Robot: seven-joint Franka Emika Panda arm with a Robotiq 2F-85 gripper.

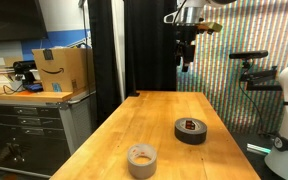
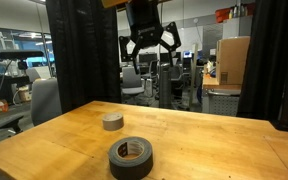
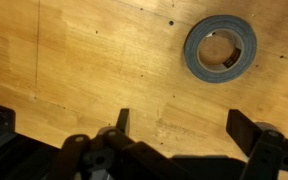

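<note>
A dark grey tape roll lies flat on the wooden table; its hole shows a brown inner core in the wrist view, where the dark roll is at the upper right. A smaller, pale tape roll rests nearer the front edge in exterior view 1; exterior view 2 has the pale roll behind the dark one. High above the table hangs my gripper, clear of both rolls. Seen from the wrist, the gripper is open, its fingers wide apart over bare wood.
The wooden table is mostly bare around the rolls. Black curtains hang behind it. A cardboard box sits on a separate workbench to the left. An office chair stands beyond the table.
</note>
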